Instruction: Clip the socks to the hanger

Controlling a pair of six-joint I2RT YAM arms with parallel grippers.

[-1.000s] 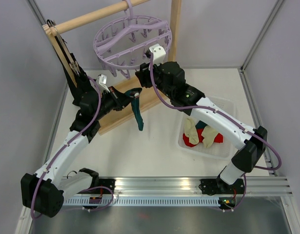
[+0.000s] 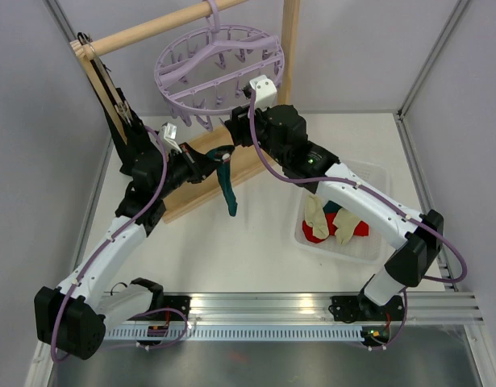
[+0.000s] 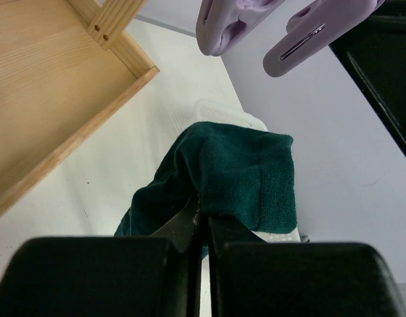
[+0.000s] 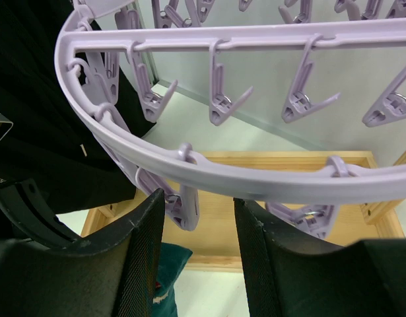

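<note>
The round lilac hanger (image 2: 219,76) with clips around its rim hangs from a wooden bar. My left gripper (image 2: 218,158) is shut on a dark teal sock (image 2: 227,187), which dangles below and in front of the rim. Seen from the left wrist, the sock (image 3: 236,175) folds over beyond the shut fingers. My right gripper (image 2: 233,129) is at the hanger's front edge. In the right wrist view its fingers (image 4: 144,241) stand apart below the rim, with a clip (image 4: 184,206) near the left finger; whether they touch it I cannot tell.
A white bin (image 2: 344,251) on the right holds red, cream and teal socks. Below the hanger lies a shallow wooden base (image 2: 187,200). Dark cloth (image 2: 122,133) hangs at the left post. The front middle of the table is clear.
My right gripper has shifted very slightly to the right at the hanger's rim. The left arm and the sock look unmoved.
</note>
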